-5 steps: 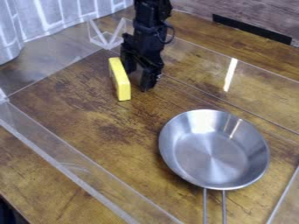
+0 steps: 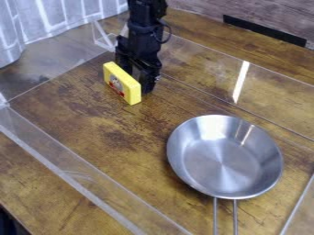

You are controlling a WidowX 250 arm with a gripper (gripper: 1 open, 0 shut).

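Note:
A yellow box (image 2: 120,81) with a printed side lies on the wooden table (image 2: 73,147), upper left of centre. My black gripper (image 2: 135,70) is low at its far right side, close to it or touching it; the fingertips are dark and partly hidden, so their grip is unclear.
A steel pan (image 2: 225,151) with its handle toward the front fills the lower right. The table's left front and upper right are clear. Clear plastic or metal edges run along the left side.
The gripper has moved left and a little down toward the box, and the box has turned, its far end now further left.

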